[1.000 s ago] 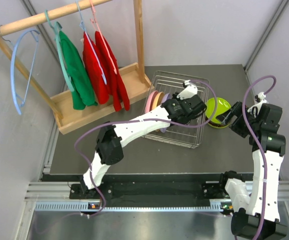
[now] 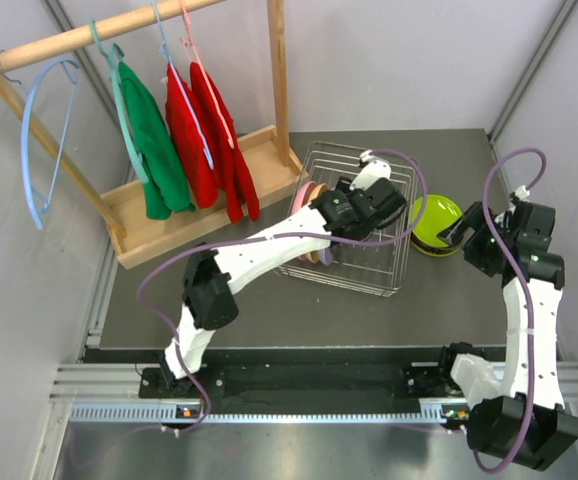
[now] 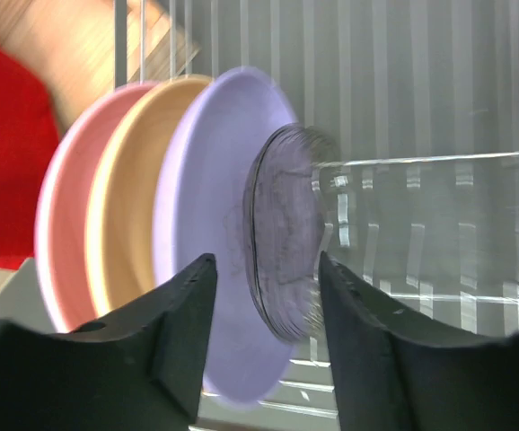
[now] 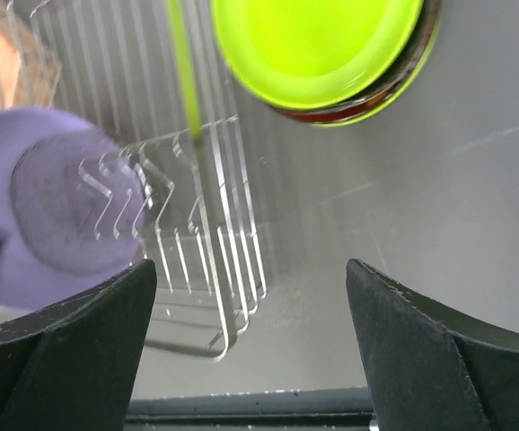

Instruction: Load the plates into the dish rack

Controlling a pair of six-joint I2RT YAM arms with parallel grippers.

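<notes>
In the left wrist view a pink plate (image 3: 57, 215), an orange plate (image 3: 138, 206) and a purple plate (image 3: 210, 193) stand on edge side by side in the wire dish rack (image 2: 379, 280). My left gripper is part open over the rack, the purple plate lying between and beyond its fingertips; contact cannot be told. From above, my left arm covers part of these plates. A stack of plates with a lime-green plate (image 2: 436, 218) on top lies flat right of the rack. Beside that stack, my right gripper is open and empty.
A wooden clothes stand (image 2: 134, 225) with hanging red and green garments is left of the rack. The rack's right part is empty. Bare grey table (image 2: 219, 315) lies in front, and walls close in at the back and right.
My right arm has moved slightly. The green stack has stayed put.
</notes>
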